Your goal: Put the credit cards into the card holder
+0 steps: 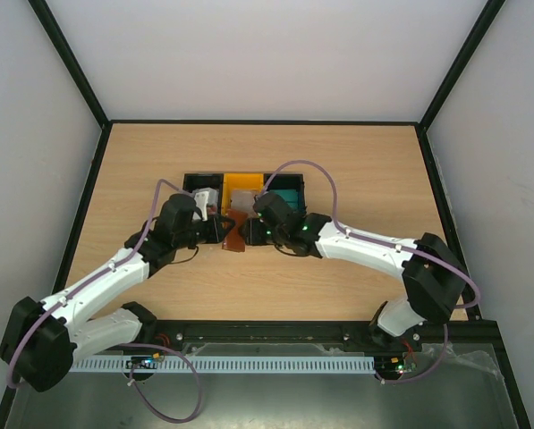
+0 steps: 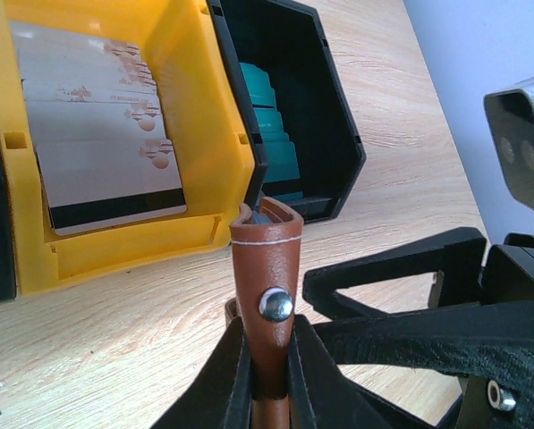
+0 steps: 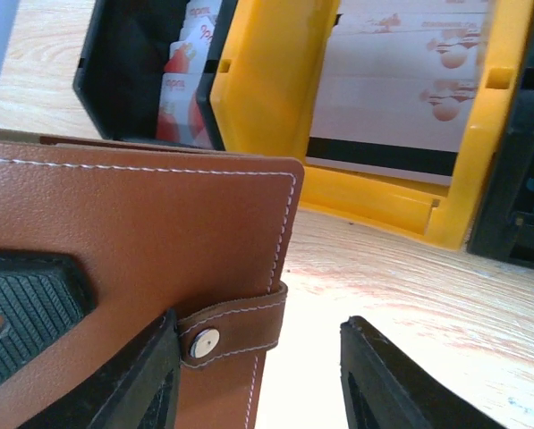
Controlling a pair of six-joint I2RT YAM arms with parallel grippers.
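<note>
A brown leather card holder (image 1: 234, 234) is held upright in my left gripper (image 1: 222, 228), seen edge-on with its snap strap in the left wrist view (image 2: 267, 268). In the right wrist view its face (image 3: 114, 206) shows a strap with a silver snap. My right gripper is at that strap, fingers apart, one fingertip against the strap. White cards (image 2: 105, 125) lie in the yellow bin (image 1: 242, 179) behind the holder.
Black bins flank the yellow one: one (image 3: 123, 63) with red-printed packets, the other (image 2: 307, 107) with teal items. The table (image 1: 356, 152) around them is clear.
</note>
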